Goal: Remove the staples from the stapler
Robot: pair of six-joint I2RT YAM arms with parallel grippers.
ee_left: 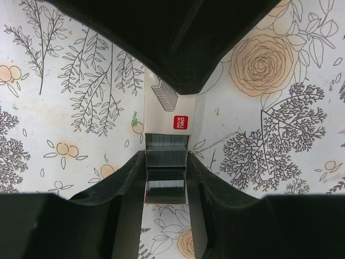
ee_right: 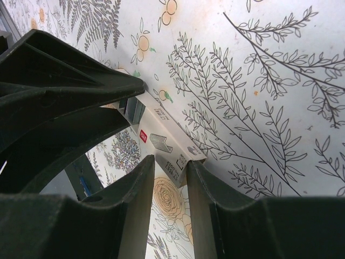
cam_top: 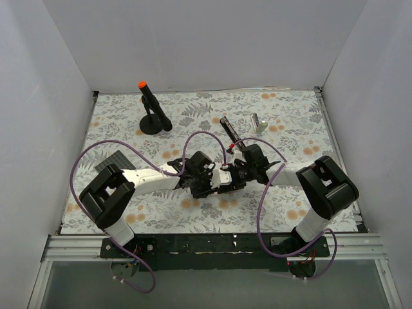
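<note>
A small white box of staples with a red label [ee_left: 169,115] is over the patterned surface, its open end with the grey staples at my left gripper, which is shut on it. In the right wrist view my right gripper has its fingers at the near end of the white staple box sleeve, partly closed around that end. The dark fingers of my left gripper reach over the staple box's other end in that view. Staples can be clearly made out in the left wrist view.
Behind the arms are a black stand with orange top [cam_top: 154,112], a long black object [cam_top: 228,129], a small white item [cam_top: 259,125] and a grey pad [cam_top: 116,162] at the left. The front of the surface is mostly clear.
</note>
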